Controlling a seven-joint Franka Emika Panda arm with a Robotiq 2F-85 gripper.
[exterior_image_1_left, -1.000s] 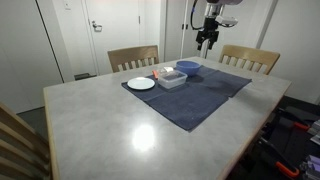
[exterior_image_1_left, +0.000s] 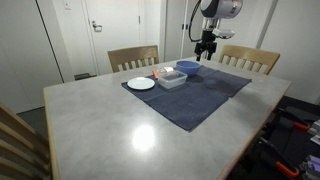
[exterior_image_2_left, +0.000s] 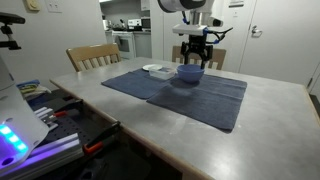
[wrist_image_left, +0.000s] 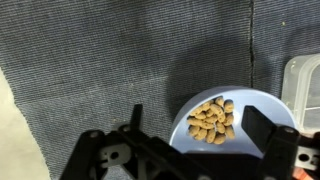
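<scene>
In the wrist view, a pale blue bowl (wrist_image_left: 178, 142) holds several small brown pieces (wrist_image_left: 213, 118). My gripper is open above it, its dark fingers (wrist_image_left: 132, 135) standing wide apart with nothing between them. From both outside views the bowl looks deeper blue, resting on the dark cloth (exterior_image_1_left: 200, 105) near the far side of the table. The arm comes down over that far side, with the gripper higher than the bowl.
Beside the bowl is a clear container (exterior_image_1_left: 173, 80), its rim partly visible in the wrist view. A white plate (exterior_image_1_left: 141, 84) lies farther left. Chairs stand around the table. Much of the near cloth and the bare tabletop (exterior_image_1_left: 100, 125) is clear.
The arm has moved down in exterior view 1. The bowl, container and plate have stayed in place.
</scene>
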